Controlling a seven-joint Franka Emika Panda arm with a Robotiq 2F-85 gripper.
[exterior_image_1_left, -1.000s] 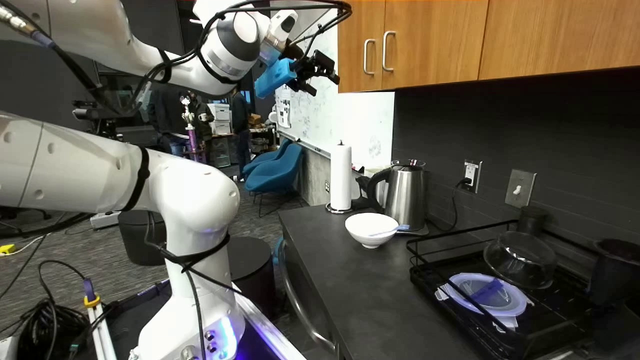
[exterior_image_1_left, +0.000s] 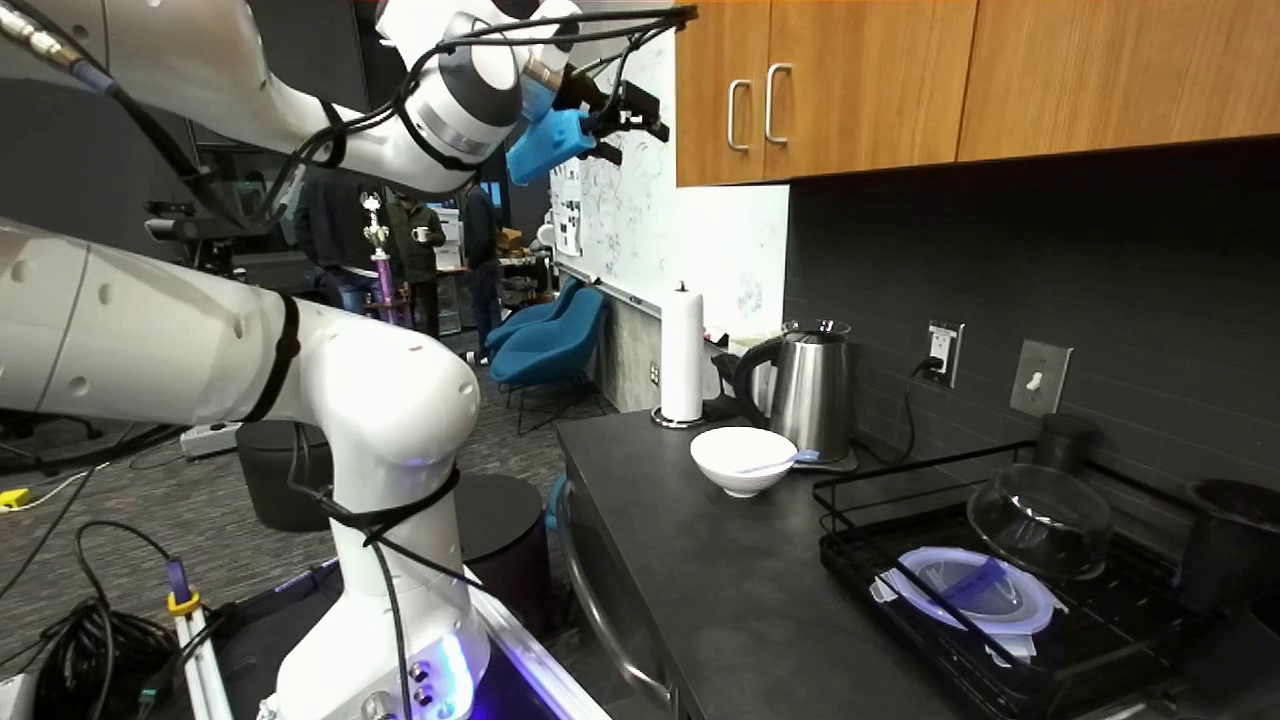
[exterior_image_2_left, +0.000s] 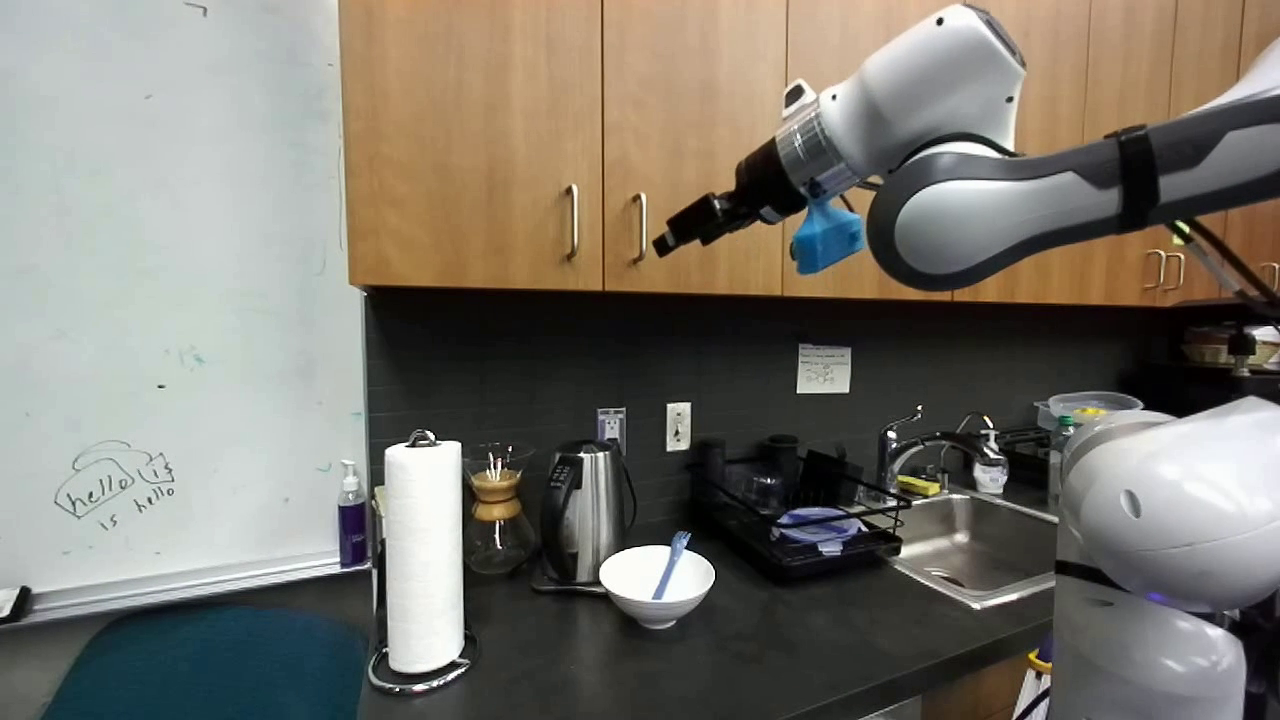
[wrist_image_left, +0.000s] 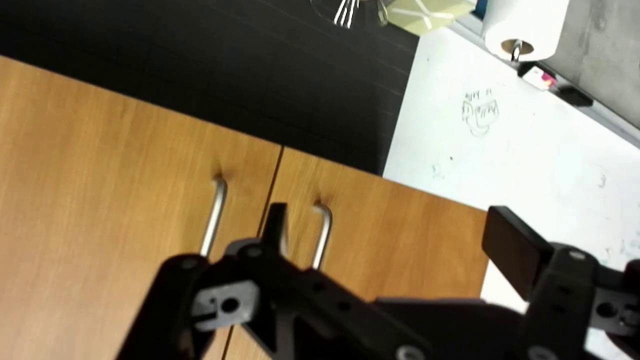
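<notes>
My gripper stands open, the gap between its fingers empty. In exterior view 2 the gripper (exterior_image_2_left: 667, 242) is raised in front of the wall cabinet, near the right-hand handle (exterior_image_2_left: 641, 228). In the wrist view, the handle on the door nearer the whiteboard (wrist_image_left: 322, 235) appears between the finger lines, close to one black finger (wrist_image_left: 276, 228). The other door's handle (wrist_image_left: 214, 217) is outside that finger. Both wooden cabinet doors (exterior_image_2_left: 470, 132) are closed. From exterior view 1 the gripper (exterior_image_1_left: 633, 136) is apart from the cabinet face.
On the counter (exterior_image_1_left: 744, 576) below are a white bowl (exterior_image_2_left: 636, 576) with a blue utensil (exterior_image_2_left: 671, 564), a steel kettle (exterior_image_2_left: 585, 504), a paper towel roll (exterior_image_2_left: 423, 552) and a black dish rack (exterior_image_2_left: 768, 540). The whiteboard (exterior_image_2_left: 180, 240) is left of the cabinet. Open air surrounds the gripper.
The gripper has shifted slightly up and left in exterior view 1, its wrist turned a little. Objects on the counter and the cabinet doors look unchanged.
</notes>
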